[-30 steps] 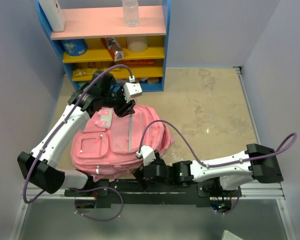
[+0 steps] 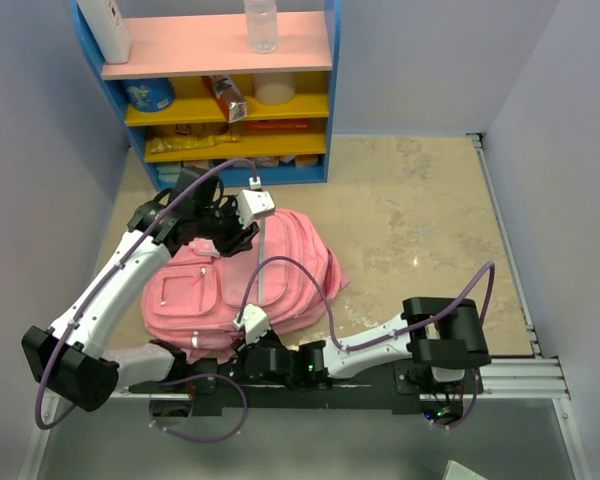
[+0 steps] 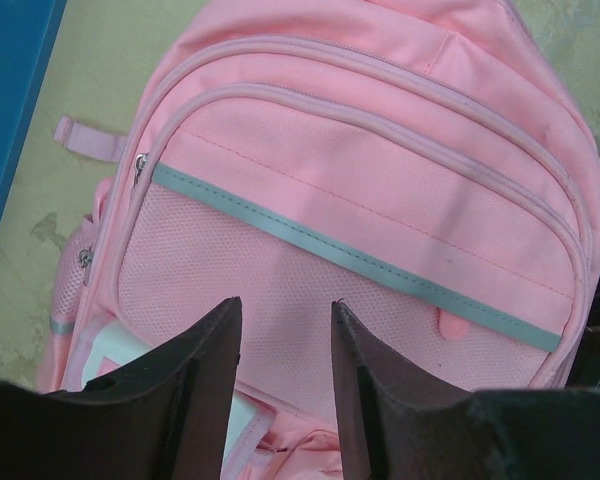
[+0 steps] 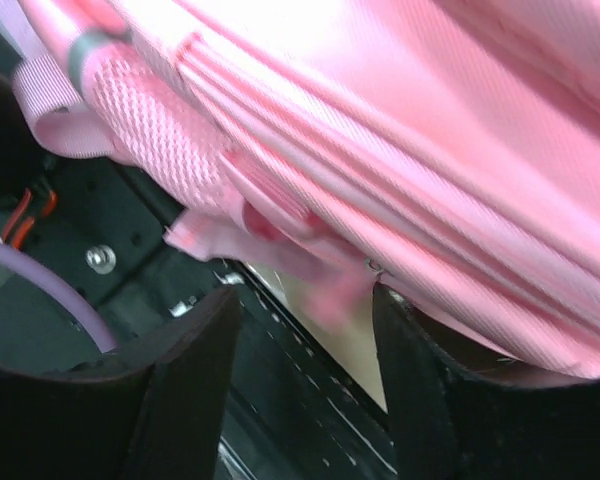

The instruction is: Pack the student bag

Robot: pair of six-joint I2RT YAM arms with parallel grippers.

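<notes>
A pink student bag (image 2: pixel 190 290) lies flat on the table in front of the shelf, its curved zips and grey-green strip (image 3: pixel 350 260) facing up. Above the bag's upper part hovers my left gripper, its fingers part open and only pink fabric visible beneath. At the bag's front edge, low down, is my right gripper. Its fingers (image 4: pixel 195 350) stand apart, and a blurred pink tab (image 4: pixel 335 298) hanging from the bag's side shows between and beyond them. Whether the fingers touch that tab cannot be told.
A blue shelf unit (image 2: pixel 335 90) at the back holds a clear bottle (image 2: pixel 262 25), a blue can (image 2: pixel 150 94) and snack packs (image 2: pixel 227 98). The table's right side (image 2: pixel 410 230) is clear. A dark rail (image 2: pixel 310 400) runs along the front edge.
My right gripper has moved left along the bag's front edge. The left gripper has shifted left and slightly toward the front over the bag, which has stayed in place.
</notes>
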